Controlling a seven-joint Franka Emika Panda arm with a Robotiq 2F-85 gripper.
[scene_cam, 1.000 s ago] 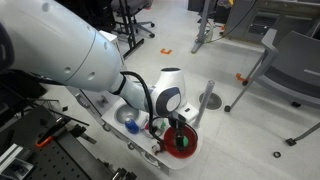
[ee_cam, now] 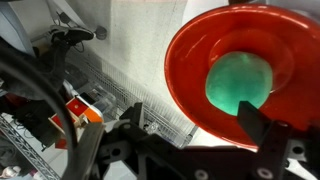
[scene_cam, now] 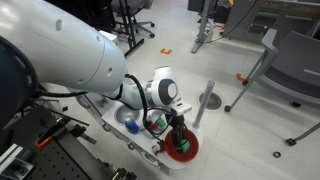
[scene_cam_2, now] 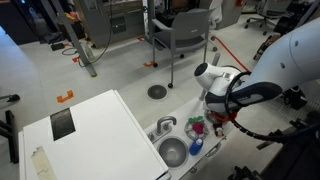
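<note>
A red bowl with a rounded green object inside fills the right of the wrist view. My gripper is open, its dark fingers set wide apart with nothing seen between them. The bowl's near side passes below the right finger. In exterior view 1 the gripper hangs over the red bowl and hides part of it. There the green object shows only in part. From exterior view 2 the arm covers most of the bowl.
Beside the bowl is a metal sink with a faucet. A blue item stands near the sink's edge, and pink and green items lie close by. A grey chair stands behind on open floor.
My arm has shifted a little in exterior view 1, and the gripper is still over the red bowl. More of the bowl's inside is now uncovered.
</note>
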